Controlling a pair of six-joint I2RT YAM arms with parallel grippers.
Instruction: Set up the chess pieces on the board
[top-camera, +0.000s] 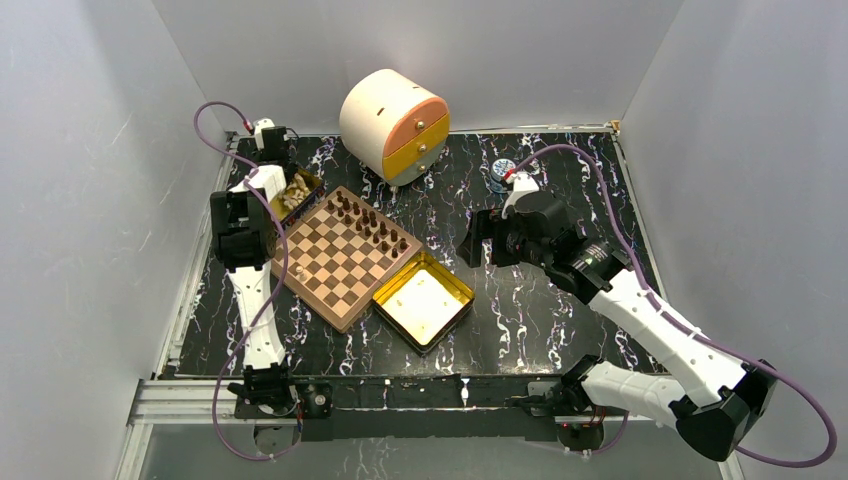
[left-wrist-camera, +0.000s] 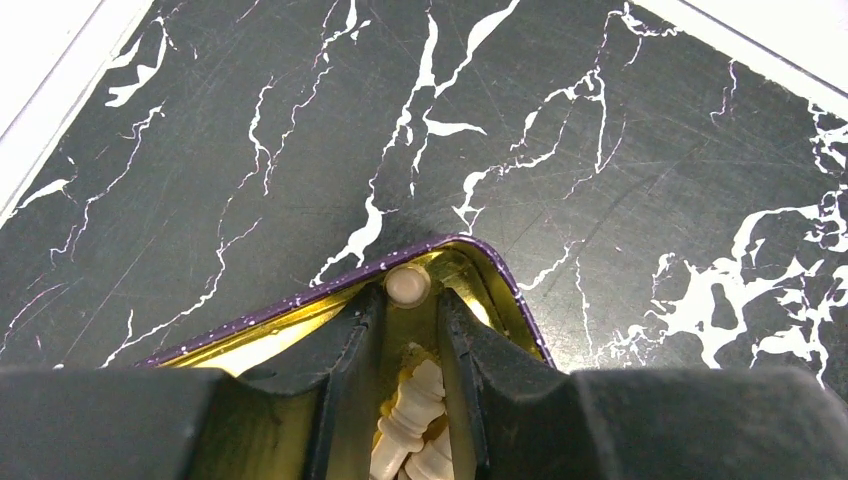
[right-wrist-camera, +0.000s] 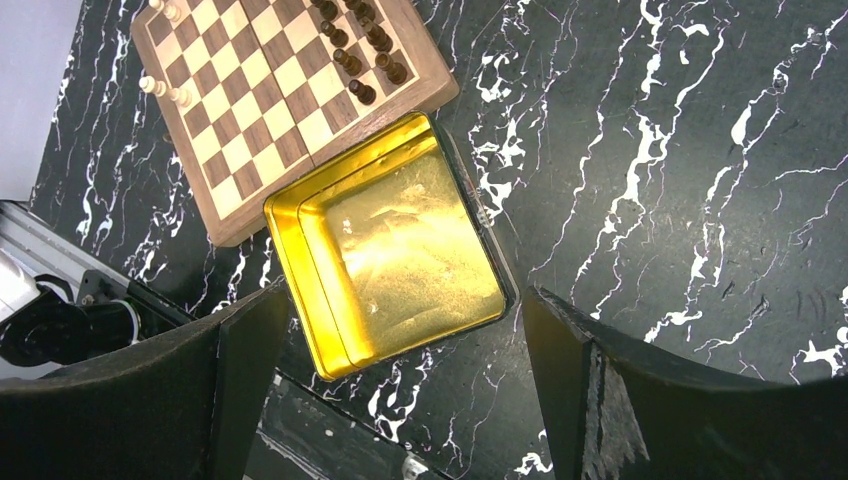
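Observation:
The wooden chessboard (top-camera: 340, 262) lies left of centre, dark pieces (top-camera: 375, 225) standing in rows along its far right side. A few white pieces (right-wrist-camera: 165, 90) stand at its opposite edge in the right wrist view. Beyond the board, a gold tin (top-camera: 312, 192) holds several white pieces (top-camera: 297, 190). Down at this tin, my left gripper is open; a white piece's round end (left-wrist-camera: 408, 286) shows between its fingertips, in the tin's corner. More white pieces (left-wrist-camera: 410, 420) lie below it. My right gripper (top-camera: 474, 240) is open and empty, above the table right of the board.
A second gold tin (right-wrist-camera: 410, 250), empty, touches the board's near right edge. At the back stand a rounded drawer box (top-camera: 395, 125) and a small round container (top-camera: 502, 174). The marble table is clear on the right.

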